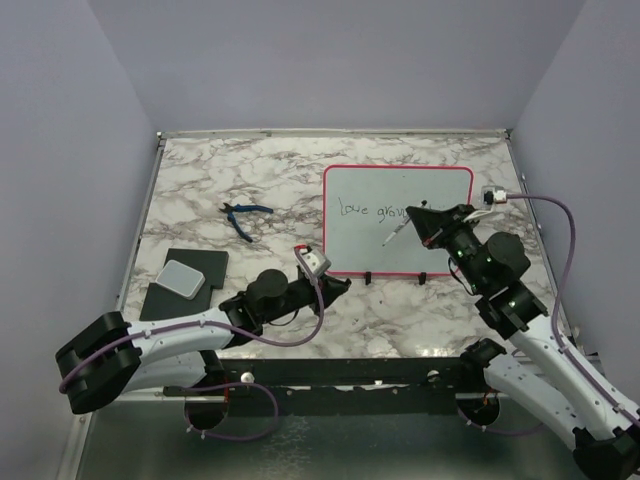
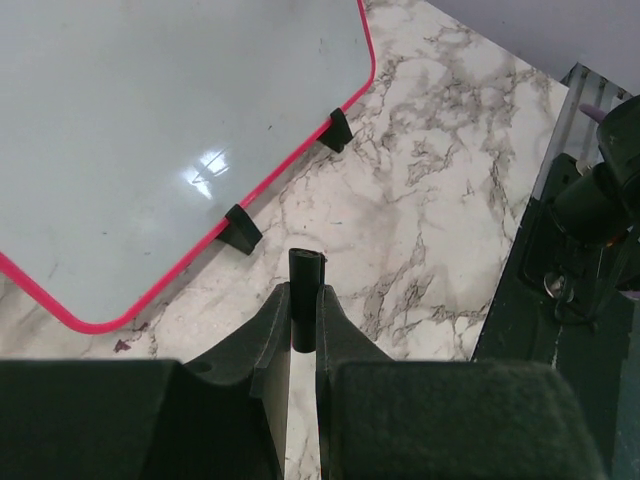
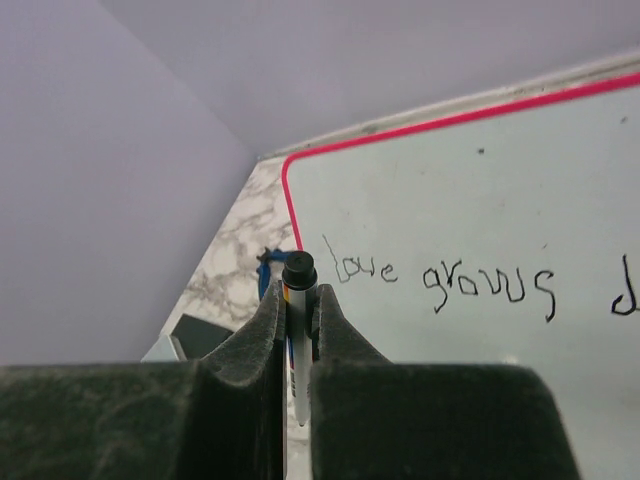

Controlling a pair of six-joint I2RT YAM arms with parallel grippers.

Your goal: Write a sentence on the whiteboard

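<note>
The whiteboard [image 1: 365,245] with a red-pink rim lies on the marble table. Black handwriting [image 3: 450,285] on it reads "love grows" and the start of a further word, partly covered by the right arm in the top view. My right gripper [image 1: 413,222] is shut on a white marker [image 3: 301,360] with a black end; its bare white end points down-left over the board. Below the board's lower edge, my left gripper [image 1: 345,287] is shut on a small black cap [image 2: 304,300]. Marker and cap are apart.
Blue-handled pliers [image 1: 245,215] lie left of the board. A grey-white eraser-like block [image 1: 181,279] rests on a dark pad [image 1: 212,262] at far left. Two black clips [image 2: 240,230] stand on the board's lower edge. Marble left of the board is mostly clear.
</note>
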